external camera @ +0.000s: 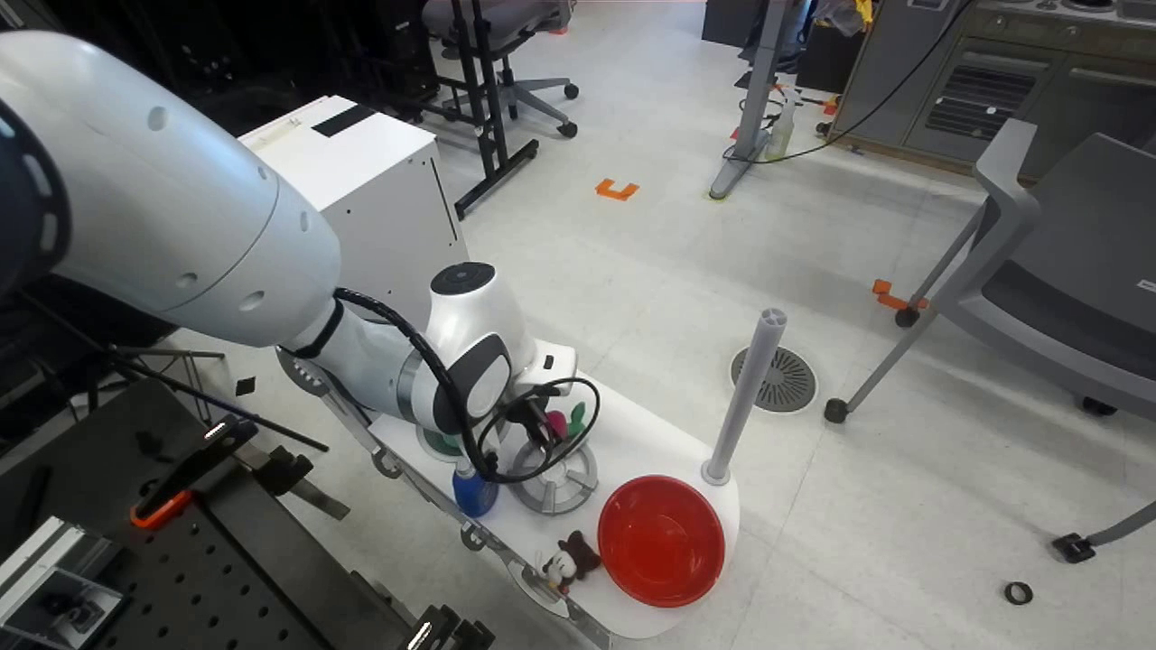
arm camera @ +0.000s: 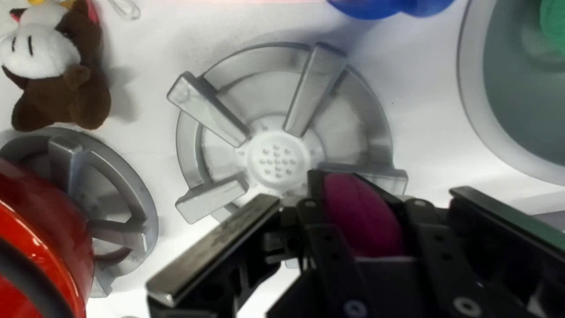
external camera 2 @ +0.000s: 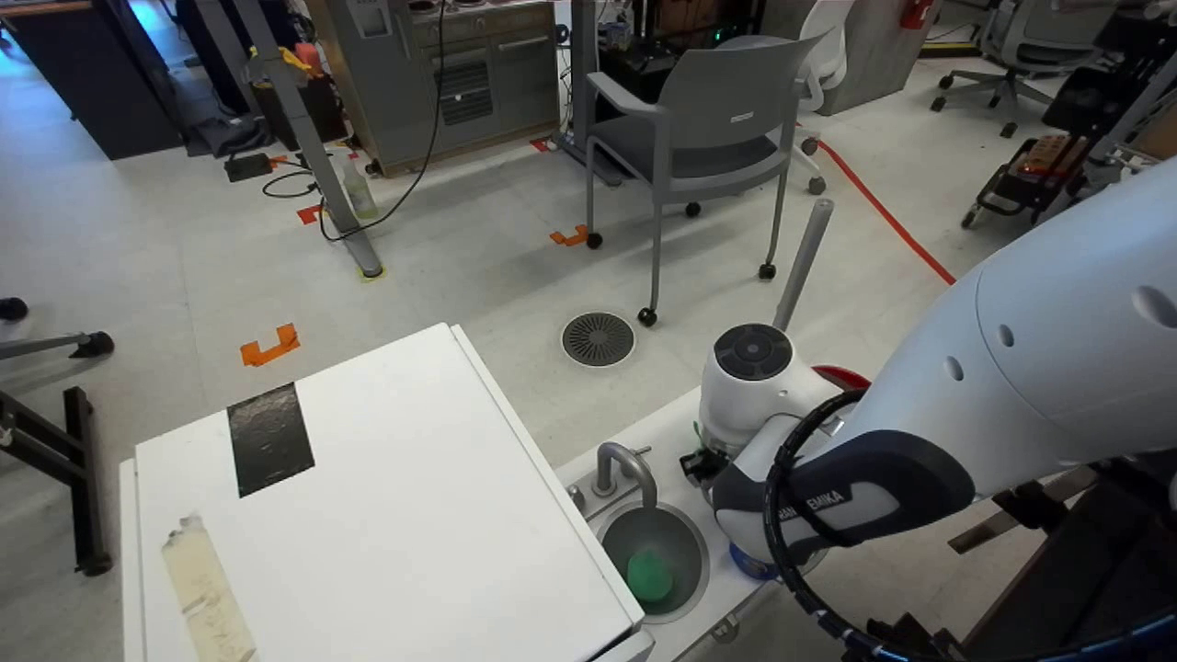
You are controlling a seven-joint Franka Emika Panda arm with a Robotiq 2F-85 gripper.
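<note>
A magenta, rounded object (arm camera: pixel 363 214) is between the black fingers of my gripper in the wrist view. The pads sit close against both its sides, and its lower end is hidden. In exterior view 1 the pink object (external camera: pixel 557 424) shows beside the dark gripper, with a green piece (external camera: pixel 576 419) next to it; whether the two are joined is unclear. My hand is over the right edge of a grey burner grate (arm camera: pixel 278 159). Exterior view 2 hides most of the fingers behind the arm.
A red bowl (external camera: pixel 661 542) is at the counter's end, beside a brown-and-white plush toy (external camera: pixel 571 560). A blue object (external camera: pixel 473 493) stands near the counter edge. The sink (external camera 2: pixel 701 552) holds a green object (external camera 2: pixel 650 576). An upright grey post (external camera: pixel 743 401) rises at the counter edge.
</note>
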